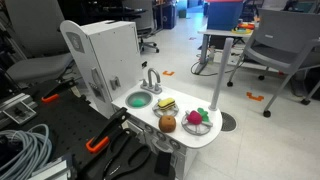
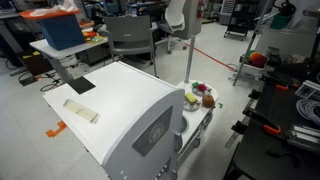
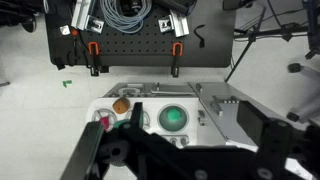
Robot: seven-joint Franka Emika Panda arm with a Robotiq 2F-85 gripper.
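Note:
A toy kitchen counter [image 1: 178,104] has a round sink [image 3: 173,119] with a green disc-like piece [image 1: 137,101] in it. Behind the sink rises a grey faucet [image 1: 151,81]. A yellow block [image 1: 166,103] lies on the counter beside a brown-orange ball [image 1: 167,123]. On a metal plate or burner [image 1: 198,128] sit a pinkish-red piece [image 1: 194,116] and a green piece [image 1: 204,113]. My gripper looks down from high above the counter, its dark fingers wide apart, nothing seen between them. Neither exterior view shows it clearly.
A white cabinet [image 1: 105,58] stands tall next to the sink. The black table [image 3: 135,45] carries coiled cable [image 3: 126,14] and orange-tipped clamps [image 3: 177,50] at its edge. Grey chairs [image 1: 277,42] and a blue bin [image 1: 224,14] stand beyond; pale floor lies open around the counter.

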